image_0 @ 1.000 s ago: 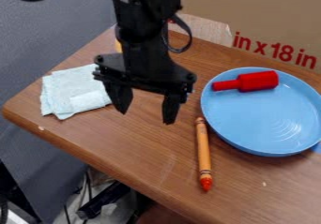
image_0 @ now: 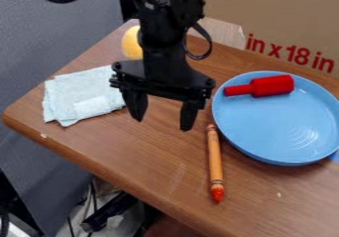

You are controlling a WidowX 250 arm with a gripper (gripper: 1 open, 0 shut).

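My gripper (image_0: 162,114) hangs over the middle of the wooden table, open, its two dark fingers apart with nothing seen between them. Left of it lies a folded pale cloth (image_0: 78,99). To its lower right an orange crayon (image_0: 215,166) lies lengthwise near the front edge. A blue plate (image_0: 279,133) sits on the right, with a red cylindrical object with a handle (image_0: 269,85) resting on its upper part. Behind the arm a yellow round object (image_0: 131,43) is partly hidden.
A cardboard box (image_0: 279,18) stands at the back right. The wooden table (image_0: 146,172) has free room at its front middle and left. Beyond its left edge are a grey padded surface and some dark frame parts below.
Over the last second my gripper has moved slightly to the right in the view, uncovering more of the yellow object. The objects on the table have not moved.
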